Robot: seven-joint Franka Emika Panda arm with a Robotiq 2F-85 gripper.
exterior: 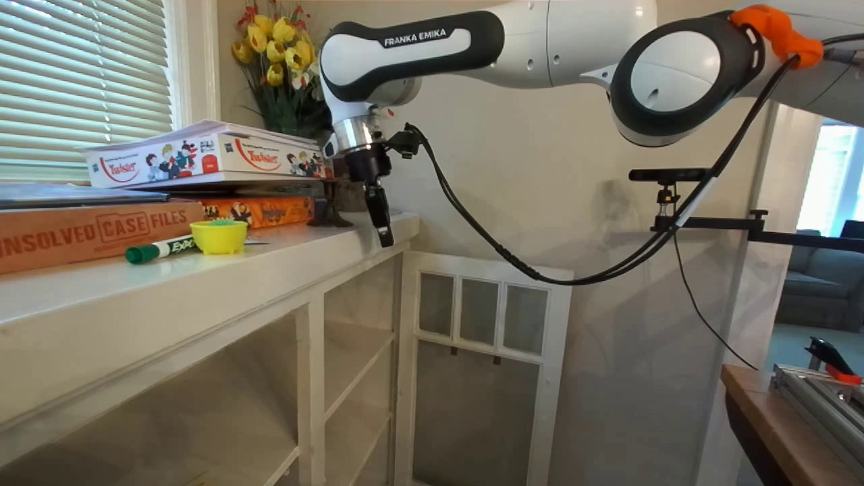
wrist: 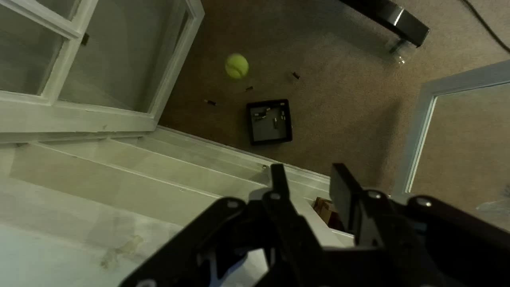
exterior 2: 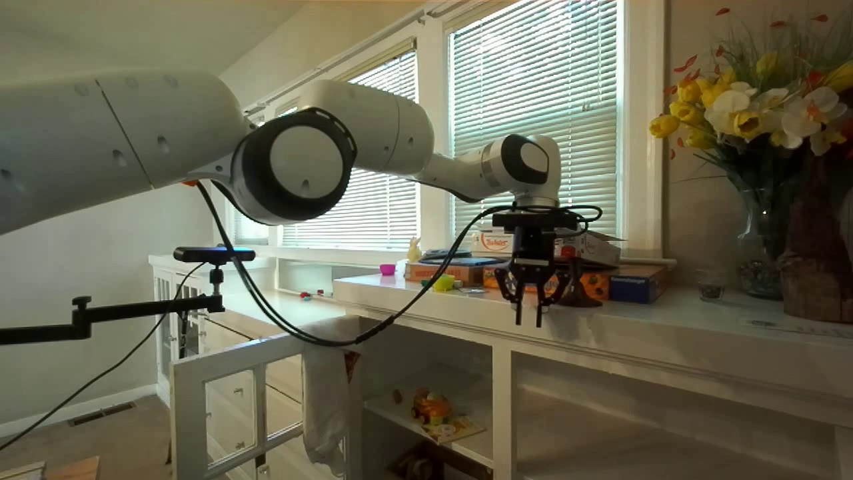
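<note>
Past the front edge of the white counter (exterior: 356, 243), my gripper (exterior 2: 528, 323) hangs pointing down, open and empty. In the wrist view its two black fingers (wrist: 280, 179) stand apart with only the cabinet and floor behind them. Far below, a black square box (wrist: 269, 138) lies on the carpet, its open side facing up. Small dark pieces (wrist: 275, 122) lie in the box, and a few more are scattered on the carpet near it. A yellow-green tennis ball (wrist: 236, 66) rests on the floor a short way from the box.
On the counter are a yellow bowl (exterior: 219, 237), a green marker (exterior: 162, 248), stacked game boxes (exterior: 206, 155) and a flower vase (exterior 2: 756, 240). Glass-paned cabinet doors (wrist: 157, 86) swing out on both sides below. The air around the gripper looks clear.
</note>
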